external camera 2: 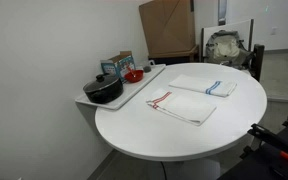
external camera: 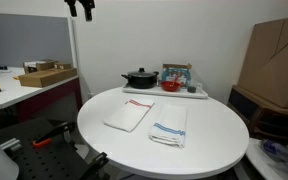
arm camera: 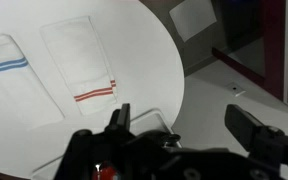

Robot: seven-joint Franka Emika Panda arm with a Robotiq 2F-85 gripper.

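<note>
Two folded white towels lie flat and apart on the round white table (external camera: 209, 140). One towel (external camera: 129, 113) carries red stripes at one end; the other towel (external camera: 169, 125) has blue stripes. From above, the wrist view shows the red-striped towel (arm camera: 79, 60) nearer the middle and the blue-striped towel (arm camera: 12, 90) at the left edge. High at the upper left of exterior view 1 hangs my gripper (external camera: 80, 11), well clear of the table. In the wrist view the gripper is open, its fingers wide apart with nothing between them.
On a white tray (external camera 2: 139, 92) along the table's back edge stand a lidded black pot (external camera 2: 105, 90), a red bowl (external camera 2: 134, 76) and a box (external camera 2: 122, 62). Cardboard boxes (external camera: 46, 77) lie on a side surface at left. Bare tabletop surrounds the towels.
</note>
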